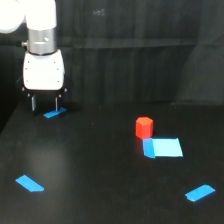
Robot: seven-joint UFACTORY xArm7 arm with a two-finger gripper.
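At the far left, my gripper [45, 104] points down low over the black table. Its two dark fingers stand apart, open, with no object showing between them. A small red block [144, 127] rests on the table right of centre, well away from the gripper. Just in front of the block and slightly right lies a flat light-blue square [168, 147], with a darker blue strip [148, 148] along its left side.
Blue tape pieces mark the table: one by the gripper [55, 112], one at front left [30, 184], one at front right [200, 193]. A dark curtain [140, 50] hangs behind. The middle and front of the table [100, 180] are otherwise clear.
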